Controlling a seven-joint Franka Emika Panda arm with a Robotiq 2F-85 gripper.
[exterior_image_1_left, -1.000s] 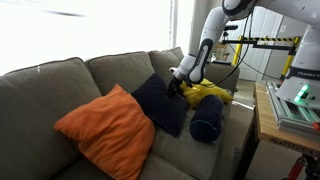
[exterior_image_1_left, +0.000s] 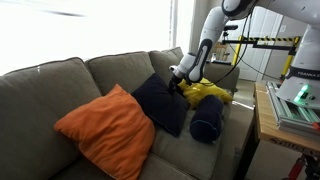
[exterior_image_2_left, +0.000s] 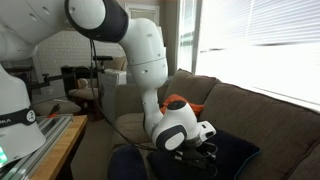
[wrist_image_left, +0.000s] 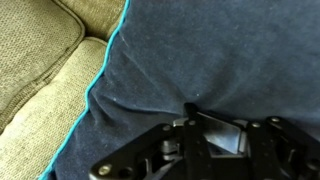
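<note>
A dark navy pillow (exterior_image_1_left: 162, 104) leans on the sofa back, to the right of an orange pillow (exterior_image_1_left: 108, 132). My gripper (exterior_image_1_left: 178, 82) is at the navy pillow's upper right edge. In the wrist view the navy fabric (wrist_image_left: 200, 60), edged with teal piping, fills most of the picture. There my gripper is shut close against the cloth, and creases run across it near the fingertips. Whether any fabric is pinched between the fingers is hidden. From the other side, the gripper (exterior_image_2_left: 208, 152) lies low over the dark pillow (exterior_image_2_left: 232, 152).
A rolled dark blue bundle (exterior_image_1_left: 207, 119) and yellow cloth (exterior_image_1_left: 205, 92) lie on the sofa seat (exterior_image_1_left: 188, 155) to the right. A wooden table (exterior_image_1_left: 268, 125) stands at the right. Open seat room lies before the navy pillow.
</note>
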